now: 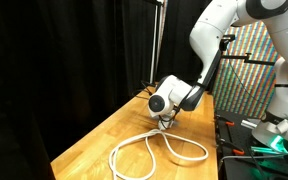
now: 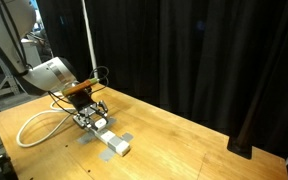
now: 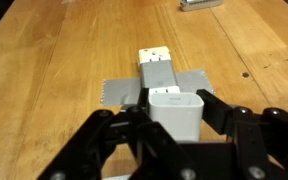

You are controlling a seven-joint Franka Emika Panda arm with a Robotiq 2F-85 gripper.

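Note:
A white block-like piece [image 3: 176, 124] with a rounded front stands between the two black fingers of my gripper in the wrist view. The fingers lie close along its sides; whether they press on it cannot be told. Just beyond it, a white and grey strip [image 3: 158, 74] lies on the table, with grey tape [image 3: 120, 92] on either side. In exterior view 2 my gripper [image 2: 85, 114] is low over the table by the white strip [image 2: 114, 144]. In exterior view 1 the arm hides most of the piece around my gripper [image 1: 165, 121].
A pale cable [image 1: 134, 138] loops across the wooden table [image 1: 82, 158] close to the gripper. A small metallic object [image 3: 201, 4] shows at the wrist view's top edge. In exterior view 2 the right side of the table is clear, before a black curtain [image 2: 194, 60].

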